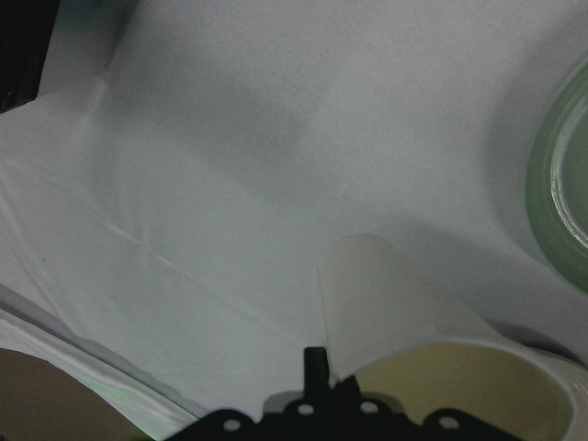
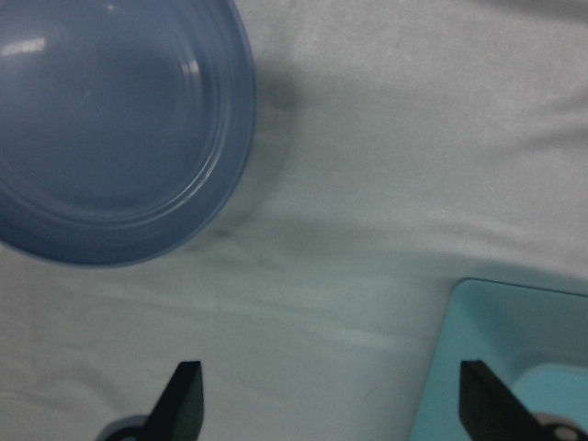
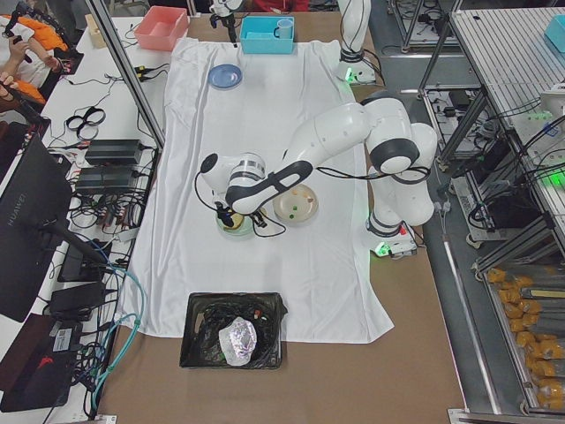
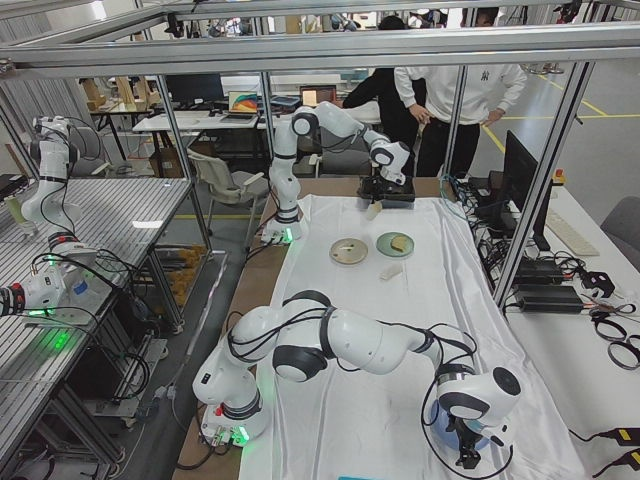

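My left gripper is shut on the rim of a pale paper cup, held above the white cloth near a green plate. The plate, bearing a yellow item, sits beside a beige plate with small pieces on it. My right gripper stands open over the cloth, between a blue plate and a turquoise bin, with nothing between its fingers.
A black lined tray holding a silvery bundle lies at one end of the cloth. A pink bin stands on the side table among cables and electronics. Much of the cloth's middle is clear.
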